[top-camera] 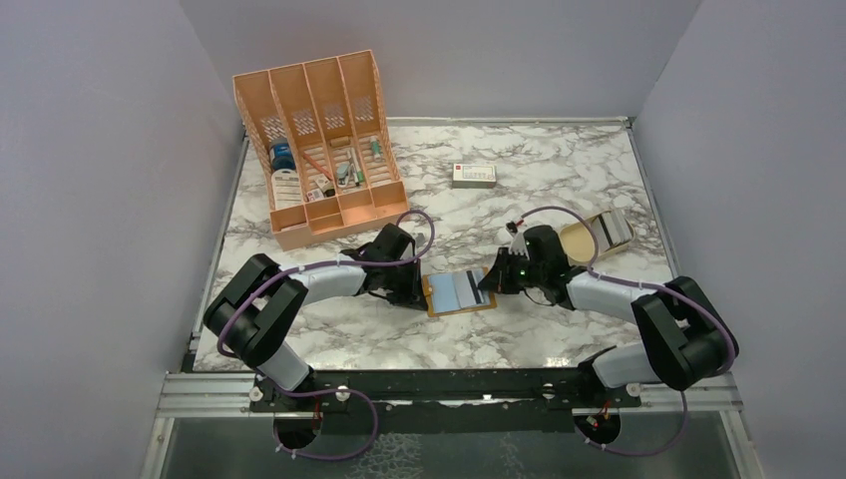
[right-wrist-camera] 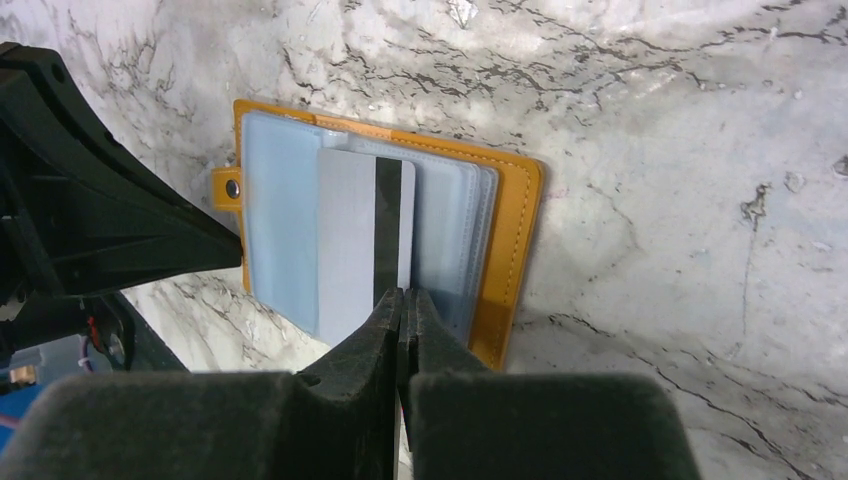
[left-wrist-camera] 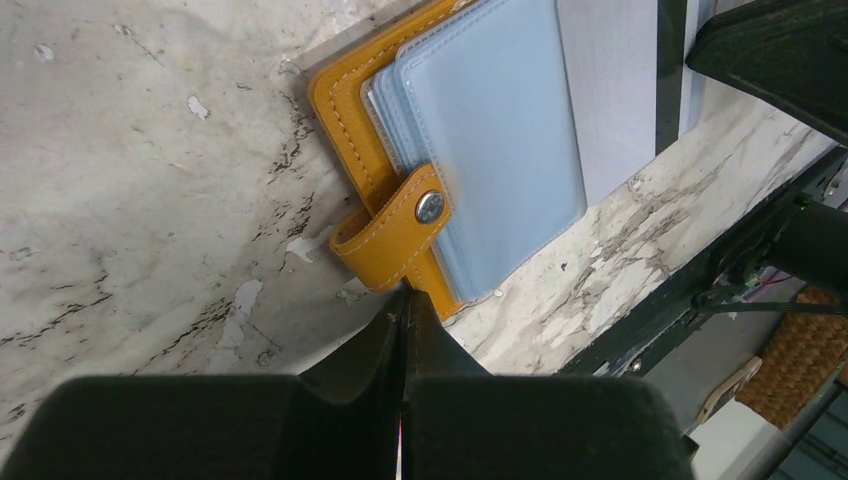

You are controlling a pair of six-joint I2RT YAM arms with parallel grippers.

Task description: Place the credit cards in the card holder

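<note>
The open card holder, tan with clear bluish sleeves, lies flat on the marble table between both arms. A white card with a black stripe lies over the sleeves in the right wrist view; how far it sits inside a sleeve I cannot tell. My right gripper is shut, its tips at the card's striped edge, with no card visible between them. At the snap-strap end, the left gripper is also shut, its tips against the holder's edge below the strap. Nothing shows clearly between its fingers.
At the right stands an open box with several white cards at its side. A small white box sits at the back. The orange compartment organizer fills the back left. Front table space is clear.
</note>
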